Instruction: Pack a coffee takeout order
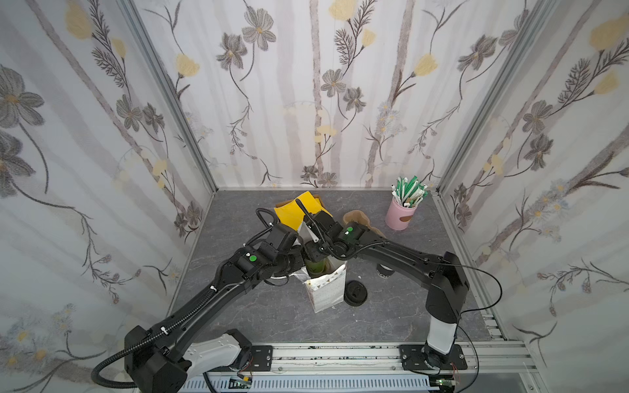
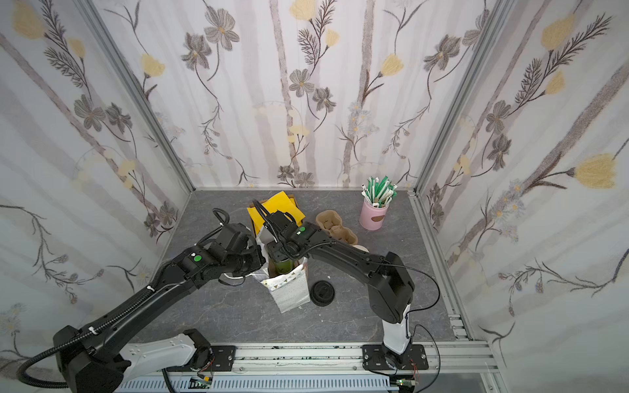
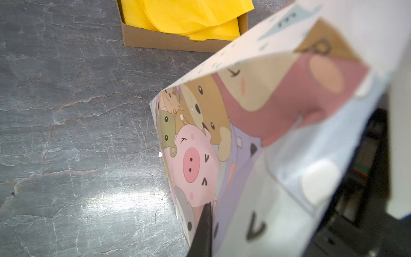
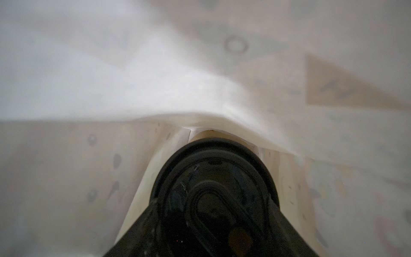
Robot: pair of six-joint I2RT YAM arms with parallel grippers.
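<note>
A white paper bag [image 1: 325, 293] with printed animals stands upright and open at the middle of the table. Inside its mouth is a green cup [image 1: 317, 268] with a black lid [image 4: 214, 169]. My right gripper reaches down into the bag, its fingers shut on the cup from both sides just at the lid. At the bag's left side, my left gripper [image 1: 301, 260] is shut on the paper wall; one dark finger [image 3: 203, 233] shows in front of the printed paper, the other is hidden behind it.
A loose black lid [image 1: 355, 292] lies right of the bag. Behind stand a box of yellow napkins [image 3: 179, 42], a brown cup carrier [image 2: 335, 226] and a pink holder [image 1: 399, 216] full of wrapped sticks. The table's left side is free.
</note>
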